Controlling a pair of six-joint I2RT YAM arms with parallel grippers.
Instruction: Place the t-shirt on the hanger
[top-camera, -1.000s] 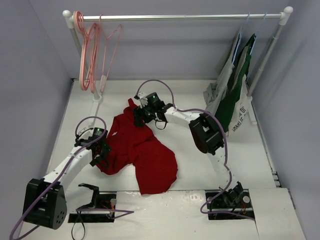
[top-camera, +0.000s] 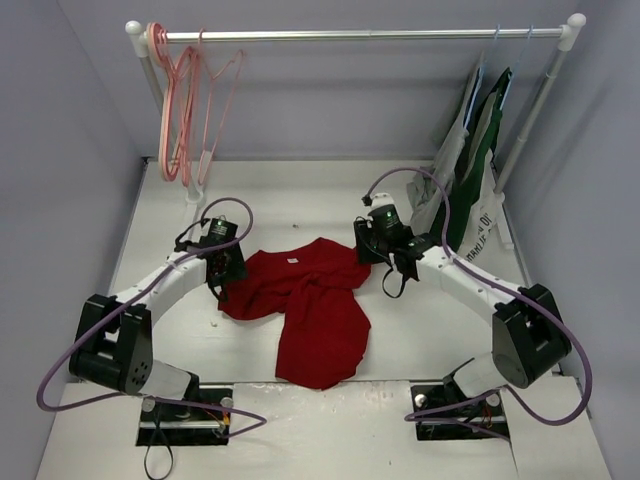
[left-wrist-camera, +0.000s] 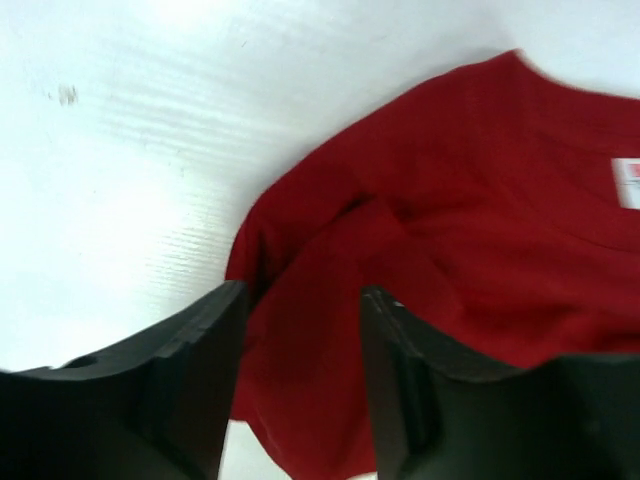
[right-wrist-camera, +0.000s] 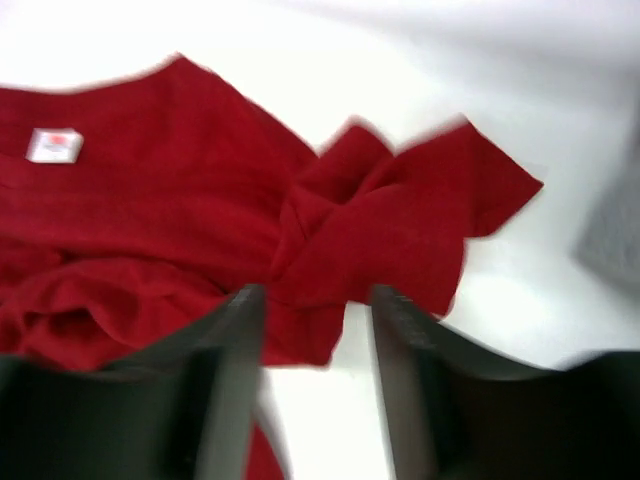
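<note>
The red t-shirt (top-camera: 322, 320) lies crumpled on the white table, its label near the collar. My left gripper (top-camera: 226, 262) is over the shirt's left end; in the left wrist view its fingers stand part open above the cloth (left-wrist-camera: 480, 180). My right gripper (top-camera: 372, 246) is at the shirt's right end; in the right wrist view its blurred fingers stand apart over the fabric (right-wrist-camera: 390, 230). Nothing clearly shows held in either. Pink hangers (top-camera: 172, 110) hang at the left of the rail.
A white rail (top-camera: 350, 32) spans the back. Grey (top-camera: 433, 185) and green (top-camera: 465, 200) garments hang at the right. The table is clear behind the shirt and at its sides.
My left gripper moved up and right, my right gripper rightward. The shirt's upper part has turned and spread rightward, from a slanted lie to a more level one.
</note>
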